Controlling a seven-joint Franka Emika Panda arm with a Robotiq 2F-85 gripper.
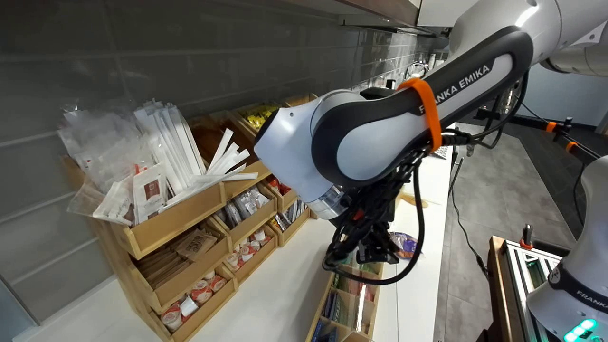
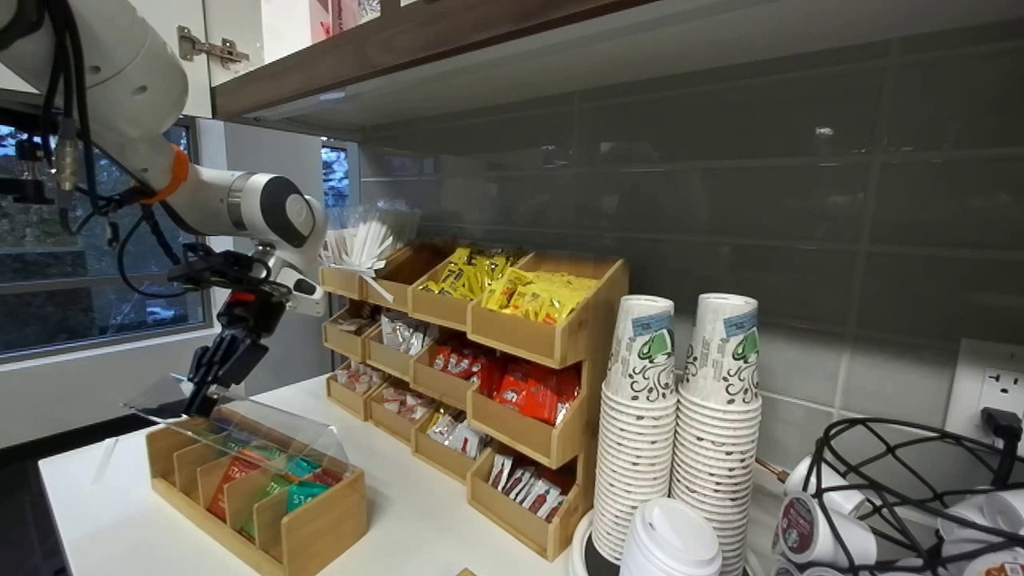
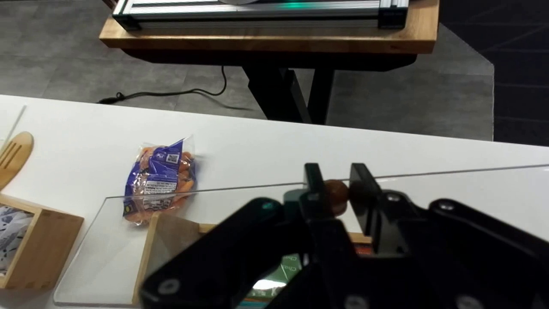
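A wooden tea box with dividers stands on the white counter, holding green, red and teal packets. Its clear lid is tilted up, with the free edge above the box. In the wrist view a round brown knob at the lid's edge sits between the black fingertips. My gripper is shut on that knob. From the side, the gripper points down at the raised side of the lid. My own fingers and mount hide part of the box in the wrist view.
A bag of carrots lies beside the box. The tiered condiment rack stands against the wall, with stacked paper cups to its right. A wooden utensil rests near the counter's edge. Bare counter lies between box and rack.
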